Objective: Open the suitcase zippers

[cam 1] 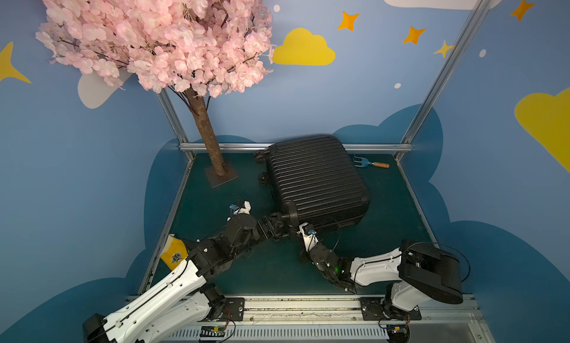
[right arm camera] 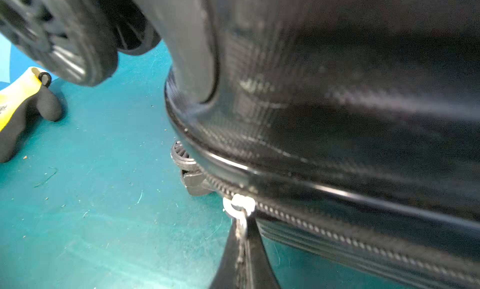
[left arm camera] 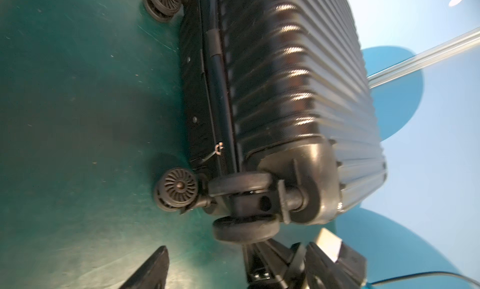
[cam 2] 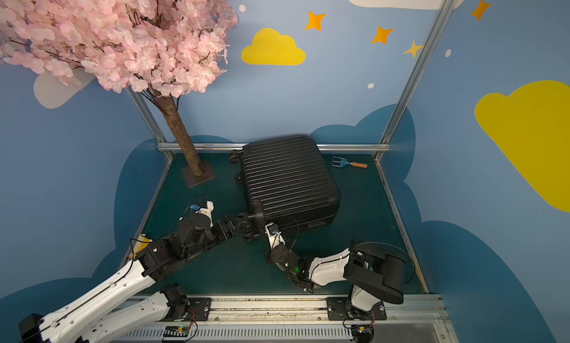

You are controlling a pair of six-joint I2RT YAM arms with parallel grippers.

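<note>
The black ribbed suitcase [cam 1: 317, 176] lies flat on the green floor. In the right wrist view its zipper track [right arm camera: 350, 241] runs along the side below the shell. My right gripper is shut on a silver zipper pull [right arm camera: 243, 203] near the wheeled corner; most of the pull's tab is hidden between the fingers. Another zipper pull [left arm camera: 218, 148] hangs on the wheeled side in the left wrist view, just behind the front wheels. My left gripper stands open in front of those wheels, nothing between its fingers.
Twin caster wheels [left arm camera: 245, 229] jut from the corner between my two grippers. A yellow and black glove [cam 1: 174, 252] lies at the left edge, a blue garden fork [cam 1: 371, 163] at the back right. The tree [cam 1: 204, 132] stands back left.
</note>
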